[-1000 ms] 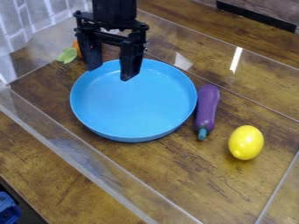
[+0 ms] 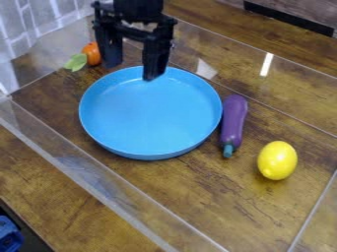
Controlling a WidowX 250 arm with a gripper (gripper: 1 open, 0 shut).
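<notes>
The dark gripper [image 2: 132,49] hangs over the far part of a blue plate [image 2: 150,116], its two fingers spread apart on either side, with nothing visible between them. The plate is empty. A purple eggplant [image 2: 235,120] with a teal tip lies to the right of the plate, and a yellow oval object [image 2: 277,160] lies at the lower right. An orange carrot [image 2: 93,53] with green leaves is at the far left, behind the left finger.
The wooden table [image 2: 145,202] is clear in front of the plate and at the back right. A blue object [image 2: 8,236] is at the lower left corner, mostly out of frame.
The gripper has moved up in the view, toward the back and slightly to the right. The plate and the other objects have not moved.
</notes>
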